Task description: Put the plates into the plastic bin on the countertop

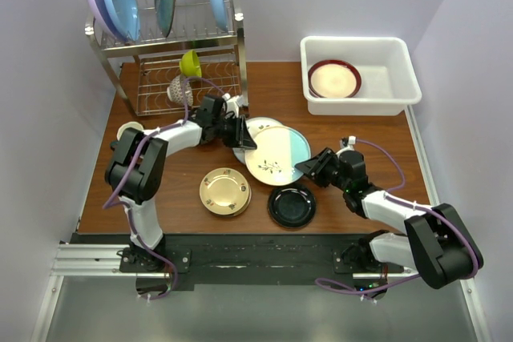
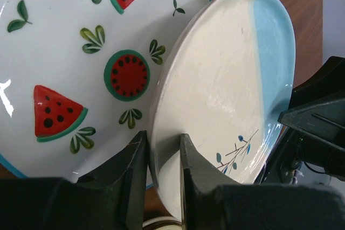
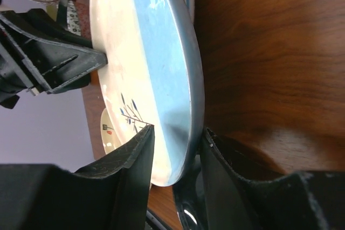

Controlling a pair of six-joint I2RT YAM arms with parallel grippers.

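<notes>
A cream plate with a blue band (image 1: 272, 156) is held raised between my two grippers, over a watermelon-patterned plate (image 2: 81, 52). My left gripper (image 1: 244, 138) is shut on its left rim, as the left wrist view (image 2: 164, 144) shows. My right gripper (image 1: 309, 167) is at the opposite rim, the blue edge between its fingers; whether it grips cannot be told. The white plastic bin (image 1: 361, 106) at the back right holds a red-rimmed plate (image 1: 333, 80).
Stacked yellowish plates (image 1: 224, 192) and a black plate (image 1: 291, 207) lie along the front. A metal rack (image 1: 168, 40) with upright plates and cups stands at the back left. The wooden counter right of the held plate is mostly clear.
</notes>
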